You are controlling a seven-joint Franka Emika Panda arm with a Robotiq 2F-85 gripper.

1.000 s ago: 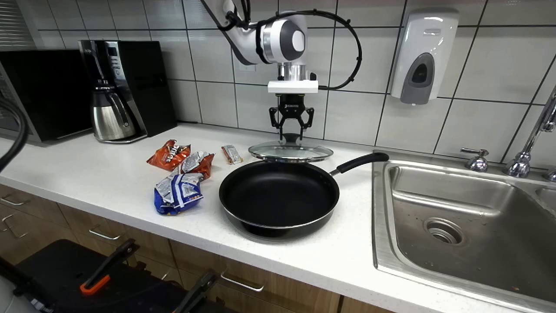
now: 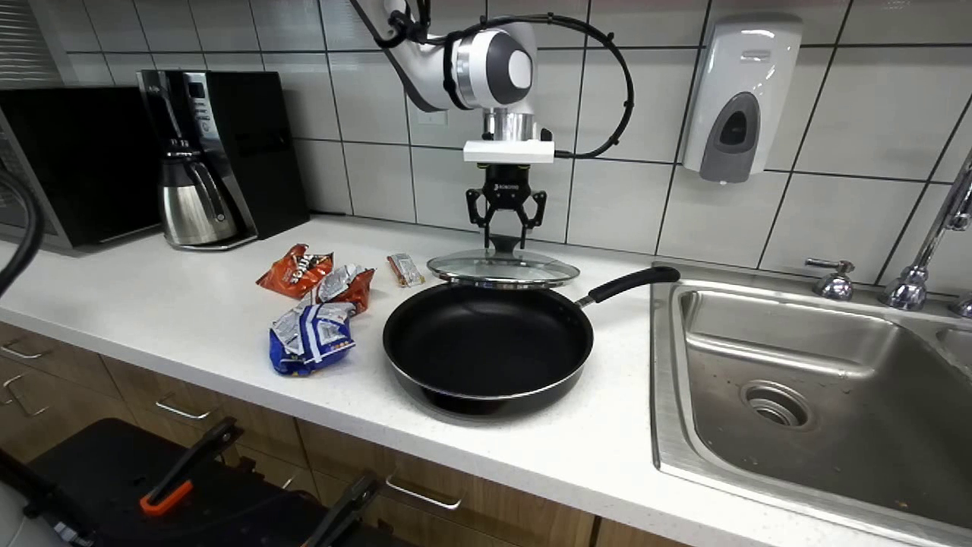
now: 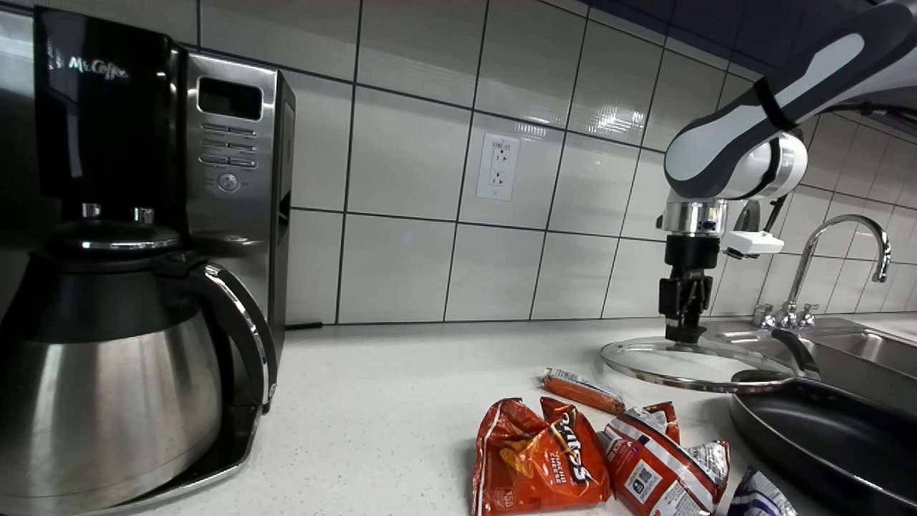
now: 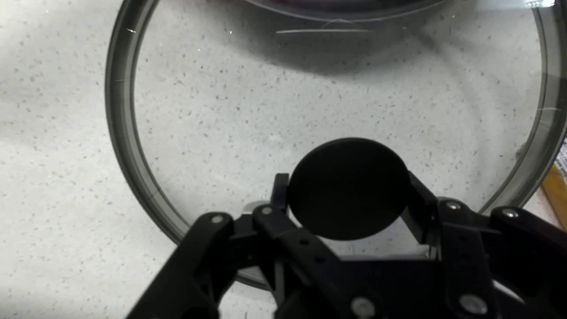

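Observation:
My gripper [image 2: 505, 241] is shut on the black knob [image 4: 348, 188] of a round glass lid [image 2: 538, 268]. In exterior view 2 the lid [image 3: 653, 361] hangs level above the counter, just behind the pan. A black frying pan [image 2: 487, 342] sits on the counter, empty, its handle [image 2: 633, 283] pointing back right toward the sink. From the wrist, the lid's clear glass [image 4: 329, 101] shows speckled counter beneath it, with a dark edge of the pan at the top.
Left of the pan lie a blue snack bag [image 2: 311, 339], red snack bags [image 2: 296, 270] and a small wrapped packet [image 2: 405, 270]. A coffee maker [image 2: 228, 155] stands at the back left; a steel sink [image 2: 802, 383] is on the right. Tiled wall rises close behind the gripper.
The gripper and the lid in it have shifted slightly left. The pan and the bags have stayed put.

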